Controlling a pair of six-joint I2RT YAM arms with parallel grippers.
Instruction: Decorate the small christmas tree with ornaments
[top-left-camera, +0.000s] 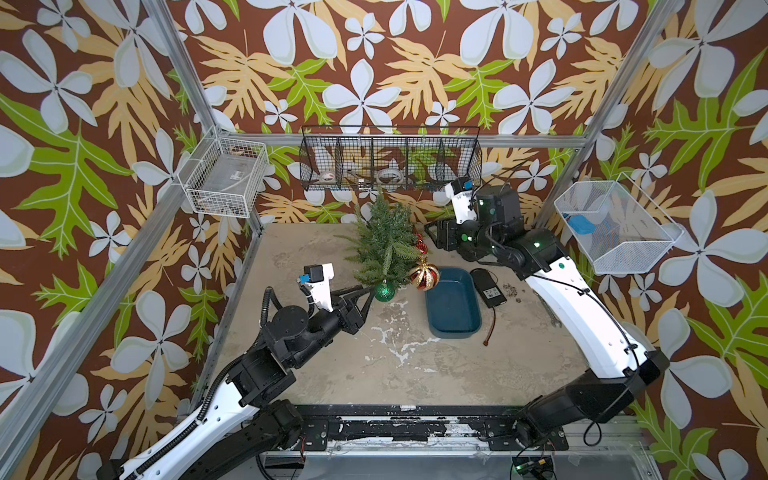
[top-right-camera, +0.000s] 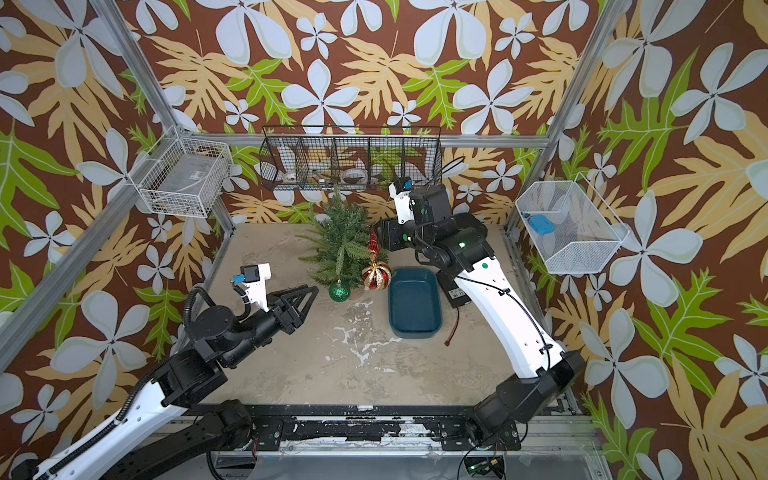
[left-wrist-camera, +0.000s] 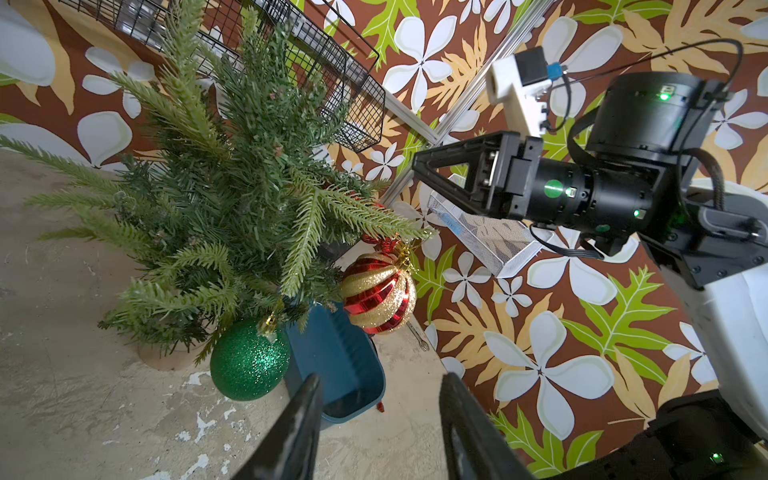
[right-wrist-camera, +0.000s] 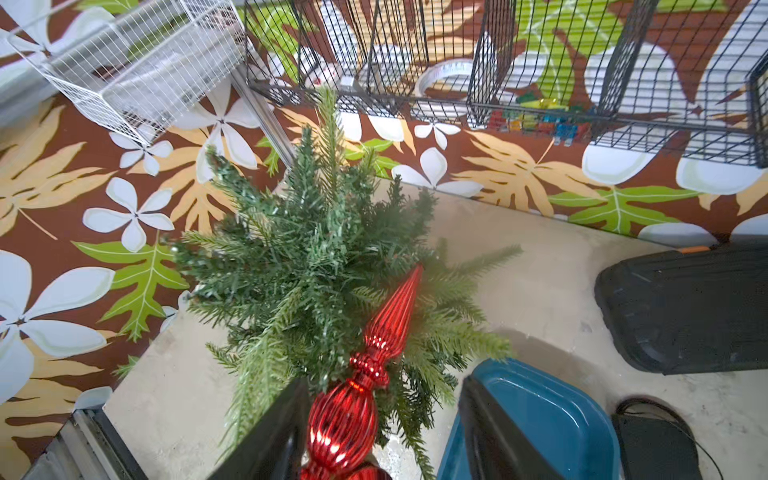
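Note:
The green tree (top-left-camera: 386, 244) stands at the back middle of the table. On its front hangs a glittery green ball (left-wrist-camera: 249, 360); a red-and-gold striped ball (left-wrist-camera: 380, 292) hangs at its right side. Behind that ball a shiny red pointed ornament (right-wrist-camera: 344, 420) rests slanted against the branches. To the right of the tree my right gripper is open, apart from the red ornament, with nothing held. My left gripper is also open and empty, in front and left of the green ball. The tree's trunk is mostly hidden by branches.
An empty blue tray (top-left-camera: 453, 304) lies right of the tree, with a black cable box (top-left-camera: 488, 288) beside it. A black case (right-wrist-camera: 688, 308) sits at the back right. Wire baskets (top-left-camera: 390, 164) hang behind the tree. The front table area is clear.

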